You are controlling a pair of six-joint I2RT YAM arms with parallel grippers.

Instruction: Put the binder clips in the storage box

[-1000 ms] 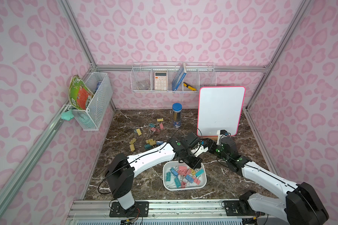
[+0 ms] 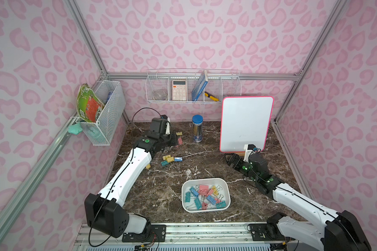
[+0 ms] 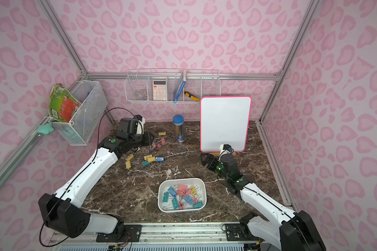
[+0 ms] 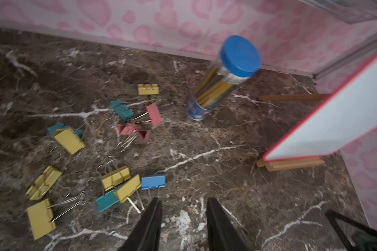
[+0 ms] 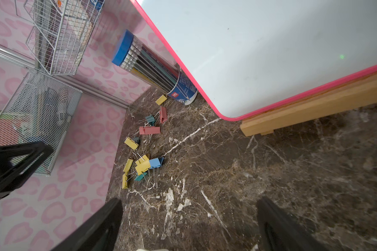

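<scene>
The white storage box [image 2: 184, 188] at the front centre holds pink, teal, blue and yellow clips. Loose clips lie at back left: yellow [image 4: 39, 219], teal [image 4: 106, 202], blue [image 4: 153, 182] and pink [image 4: 154, 113]. My left gripper hovers over this group, fingers apart, nothing seen between them. My right gripper is open and empty at the right, in front of the whiteboard.
The whiteboard [image 2: 246, 121] stands at back right on a wooden base, beside a blue-lidded pencil jar [image 2: 197, 129]. A wire shelf [image 3: 209, 87] and a mesh basket [image 3: 83, 121] hang on the walls.
My left arm has swung from over the storage box to the back left, above the loose clips. The right arm has barely moved.
</scene>
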